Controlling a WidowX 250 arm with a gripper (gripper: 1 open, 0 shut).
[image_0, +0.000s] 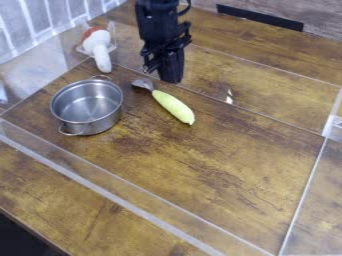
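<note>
My black gripper (163, 58) hangs at the top middle, above and behind a pale yellow-green corn-like vegetable (174, 108) lying on the wooden table (241, 170). It appears shut, with nothing visible between its fingers. A small grey utensil or object (142, 85) lies by the vegetable's upper end. A steel pot (87, 106) stands on the left.
A white object with a red part (98, 50) stands at the back left. Clear plastic edges cross the table at the sides. The right and front of the table are clear.
</note>
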